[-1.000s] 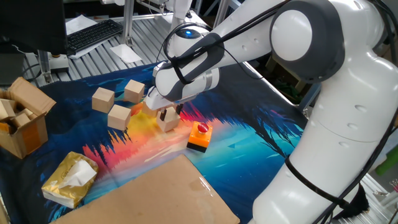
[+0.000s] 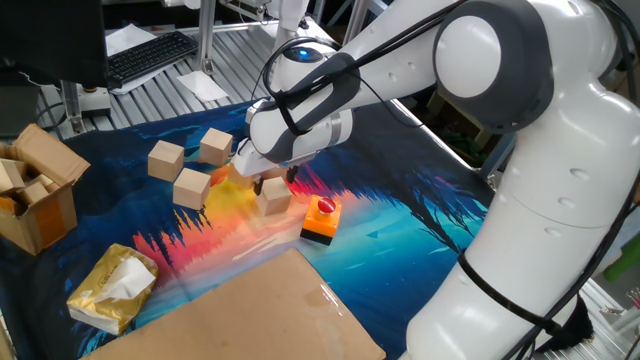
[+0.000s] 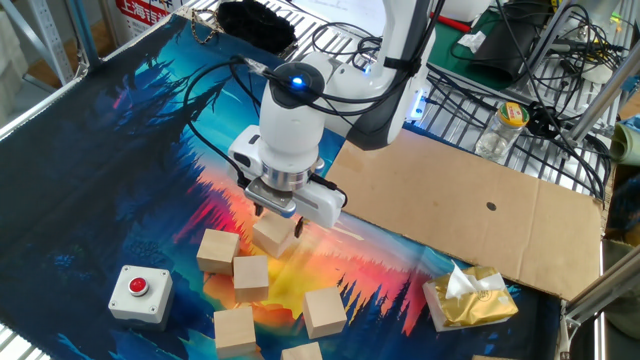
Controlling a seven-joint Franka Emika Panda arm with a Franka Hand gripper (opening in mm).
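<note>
My gripper point(image 2: 275, 180) stands low over a pale wooden block point(image 2: 273, 197), its dark fingers spread wider than the block. In exterior view 2, one of the dark fingertips point(image 3: 299, 229) shows at the right side of this same block point(image 3: 272, 236), and the fingers look open. The block rests on the colourful mat and seems loose between or just under the fingers; contact cannot be made out. Other wooden blocks lie close by: one point(image 3: 218, 251) to the left, one point(image 3: 251, 278) in front, and more point(image 3: 324, 313) further forward. Another block point(image 2: 239, 177) is partly hidden behind the gripper.
An orange box with a red button point(image 2: 321, 217) stands right of the blocks. A white red-button box point(image 3: 140, 296) sits at left in exterior view 2. Around the edges are a gold tissue pack point(image 2: 115, 288), a flat cardboard sheet point(image 2: 240, 318) and an open carton of blocks point(image 2: 45, 215).
The gripper's fingers have spread apart on either side of the block. The block has shifted slightly down and to the right in exterior view 1; the arm looks still.
</note>
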